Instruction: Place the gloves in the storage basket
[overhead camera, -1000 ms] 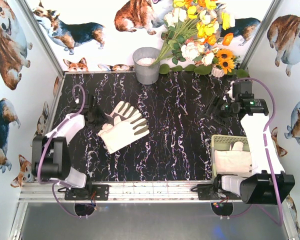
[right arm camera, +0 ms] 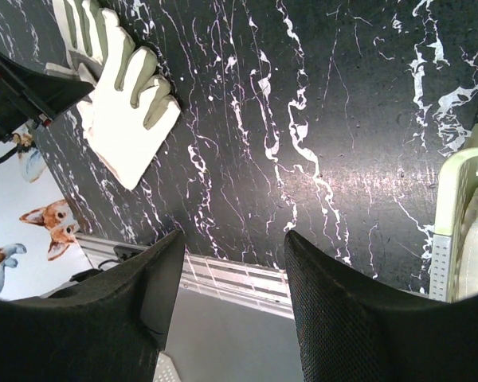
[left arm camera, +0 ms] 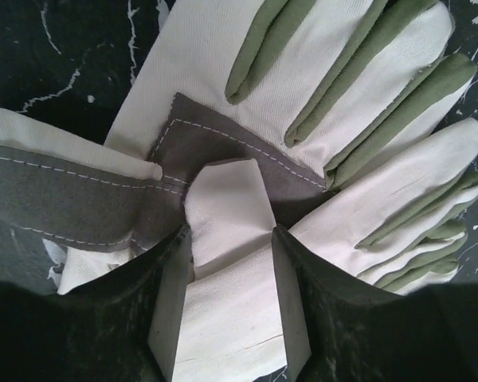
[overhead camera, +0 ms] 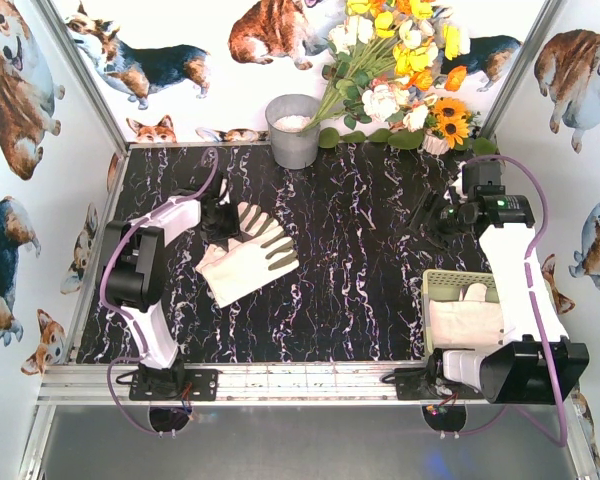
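Note:
Cream gloves with olive fingers and a grey patch (overhead camera: 250, 270) lie overlapped on the left half of the black marble table, filling the left wrist view (left arm camera: 374, 103). My left gripper is open, its fingertips over the gloves either side of a cream flap, perhaps touching. My right gripper is open and empty above the right side of the table. Below it, the pale storage basket (overhead camera: 430, 280) holds cream glove material (overhead camera: 460, 320); its rim (right arm camera: 448, 199) also shows in the right wrist view.
A grey bucket (overhead camera: 292, 145) and artificial flowers (overhead camera: 410, 70) stand along the back. The middle of the table (overhead camera: 360, 250) is clear.
My left arm has moved right from the table's left side to over the gloves. The right arm and basket look unchanged.

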